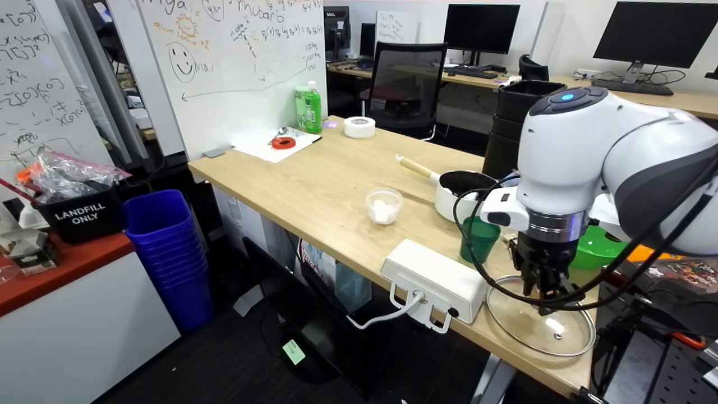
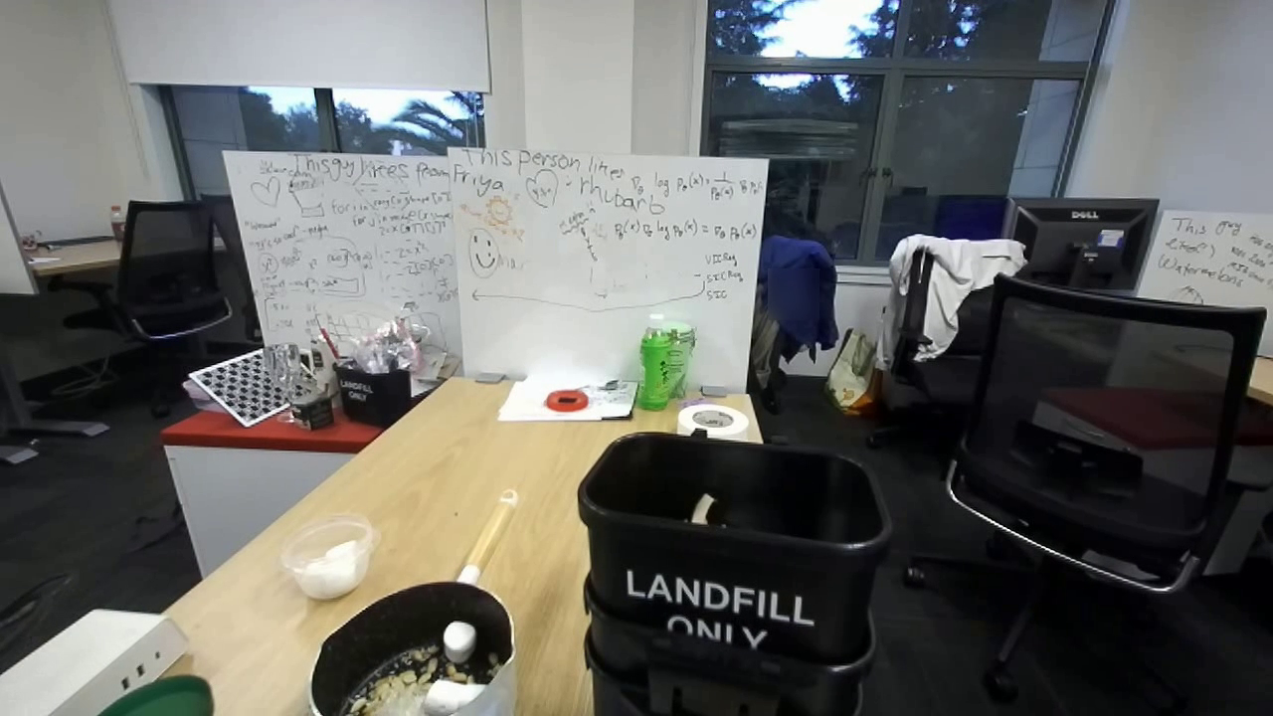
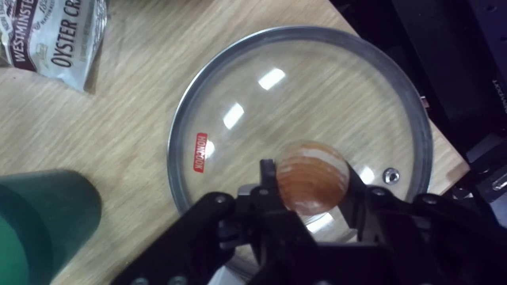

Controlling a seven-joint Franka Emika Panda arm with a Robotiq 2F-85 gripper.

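A round glass lid [image 3: 294,99] with a metal rim and a red label fills much of the wrist view. My gripper is shut on its wooden knob [image 3: 313,183], one dark finger on either side. In exterior view 1 the lid [image 1: 515,323] is at the near right corner of the table, below my gripper [image 1: 546,299]. Whether the rim touches the wood or hangs just above it, I cannot tell. A white pot [image 1: 452,202] with a wooden handle stands farther back; white lumps and pale bits lie inside the pot [image 2: 370,632].
Close to the lid are a green cup [image 1: 479,241], a white power box [image 1: 434,272] and a cracker packet [image 3: 61,42]. A green bowl [image 1: 595,248] sits behind the arm. One clear tub [image 1: 384,205] holds white pieces. The table's far left half is mostly free.
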